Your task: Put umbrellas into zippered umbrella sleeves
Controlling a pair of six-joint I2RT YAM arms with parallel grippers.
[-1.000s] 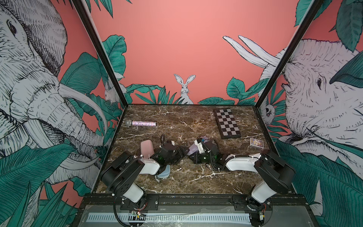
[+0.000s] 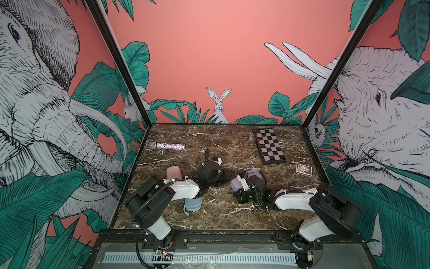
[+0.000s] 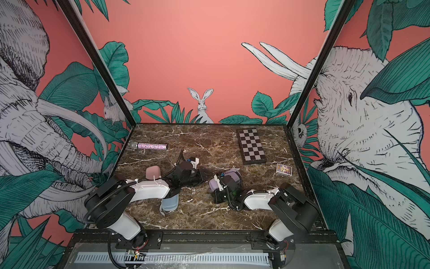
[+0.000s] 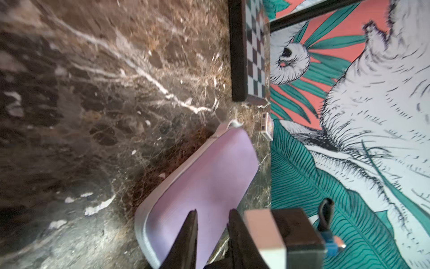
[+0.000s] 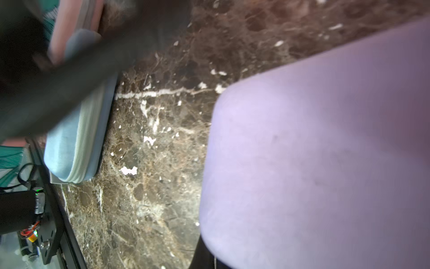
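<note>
A lilac zippered sleeve lies between my two arms, filling much of the right wrist view. Part open, my left gripper points at its broad side, with nothing visible between its fingers. Low in the right wrist view, the fingers of my right gripper are close together and partly covered by the sleeve; whether they pinch its edge is hidden. A pink sleeve [image 2: 173, 173] and a light blue sleeve [image 2: 192, 205] lie beside the left arm, both partly covered by it in the top views. No umbrella is recognisable.
A checkered board [image 2: 270, 146] lies at the back right, a small card box [image 2: 304, 169] nearer the right edge. A glittery pink microphone [image 2: 170, 146] lies at the back left. The marble table [image 2: 219, 139] is clear at the back middle and the front.
My left gripper has swung up and slightly right. My right gripper has turned and moved a little right and nearer the front, and more of the lilac sleeve's end shows.
</note>
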